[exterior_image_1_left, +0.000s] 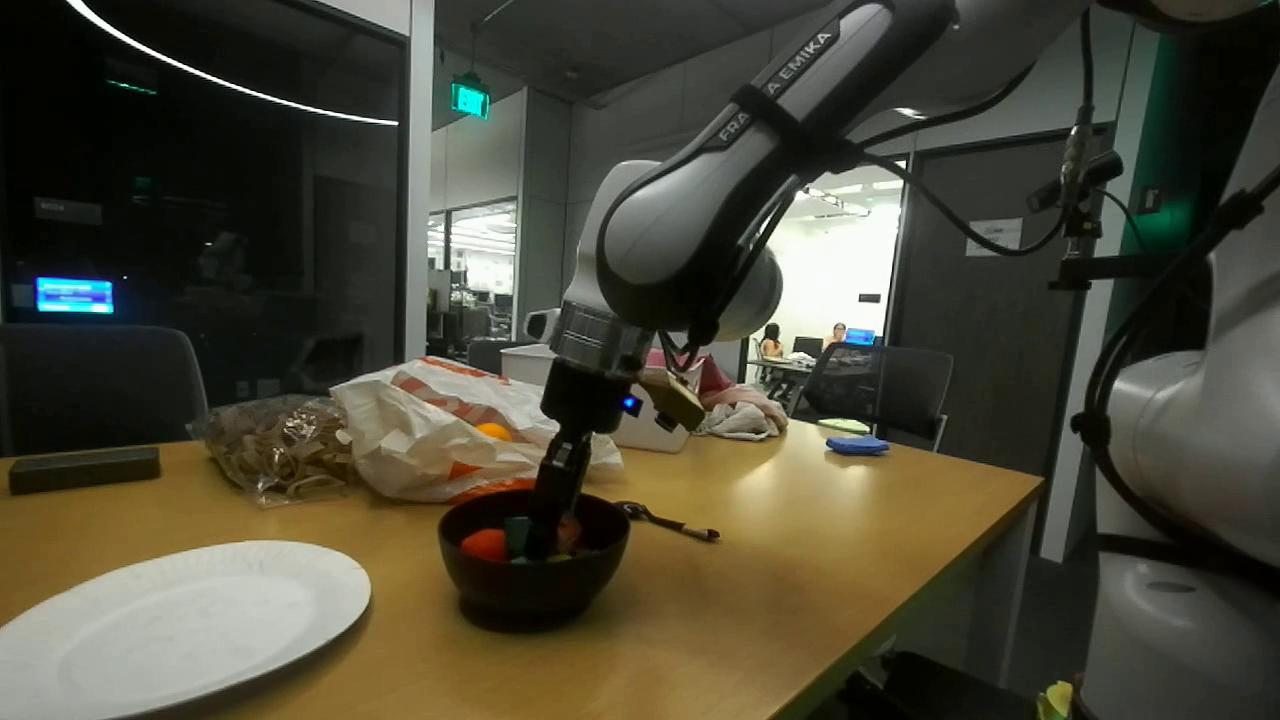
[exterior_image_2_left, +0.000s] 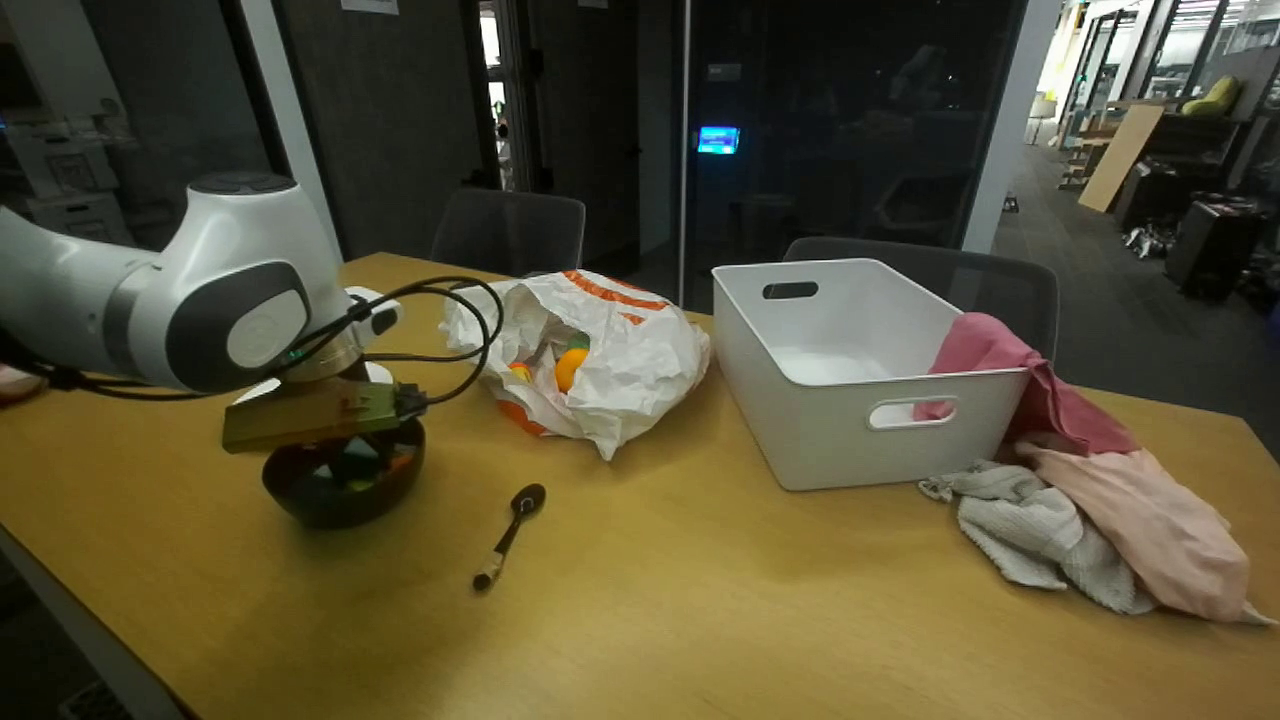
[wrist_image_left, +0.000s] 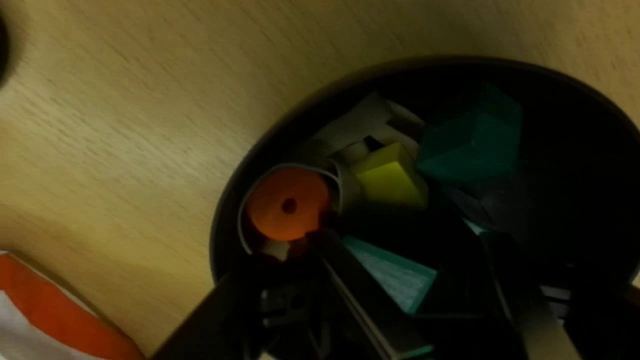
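A black bowl (exterior_image_1_left: 534, 588) on the table holds several coloured blocks. My gripper (exterior_image_1_left: 546, 546) reaches down into it, its fingertips below the rim. In the wrist view, the gripper is shut on a teal block (wrist_image_left: 393, 276), whose pale top shows between the fingers; shadow hides the contact on the right. Left of the fingers lies an orange round piece (wrist_image_left: 289, 204) inside a thin curved band. A yellow block (wrist_image_left: 390, 177) and a dark green block (wrist_image_left: 477, 141) sit toward the bowl's far side. The bowl's right part is dark.
A white plate (exterior_image_1_left: 180, 624) lies left of the bowl. Beside the bowl are a black spoon (exterior_image_2_left: 513, 534) and a crumpled white bag (exterior_image_2_left: 624, 348). A white bin (exterior_image_2_left: 840, 420) with cloths (exterior_image_2_left: 1116, 504) stands farther off. The table's front is clear.
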